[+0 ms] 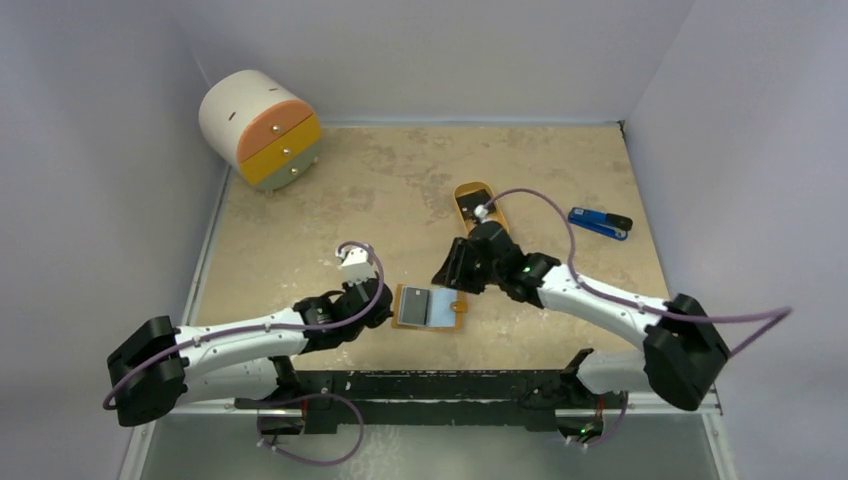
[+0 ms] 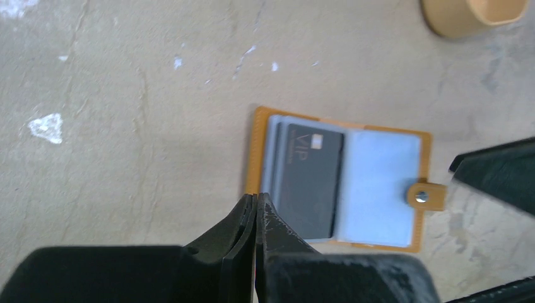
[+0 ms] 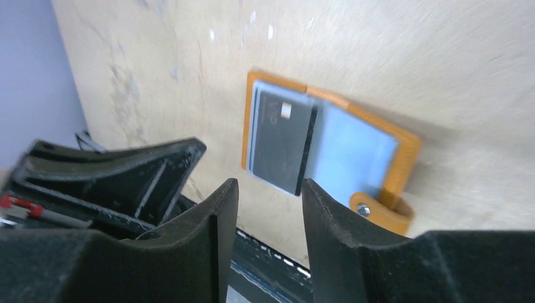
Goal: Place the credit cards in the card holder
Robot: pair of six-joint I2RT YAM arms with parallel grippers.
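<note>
An orange-edged card holder [image 2: 253,151] lies spread open on the table, its blue inside [image 2: 382,183] to the right and its snap tab [image 2: 426,197] at the right edge. A dark grey card marked VIP [image 2: 309,180] rests in its left half. Just left of the holder, my left gripper is shut, nothing showing between its fingers. My right gripper hangs above the holder with its fingers apart and nothing between them. At the back, another dark card [image 1: 476,203] lies in an orange tray [image 1: 497,219].
A blue stapler [image 1: 600,222] lies at the right. Back left stands a small drawer cabinet [image 1: 262,130]. Both arms are close together around the holder, while the table's middle left is clear.
</note>
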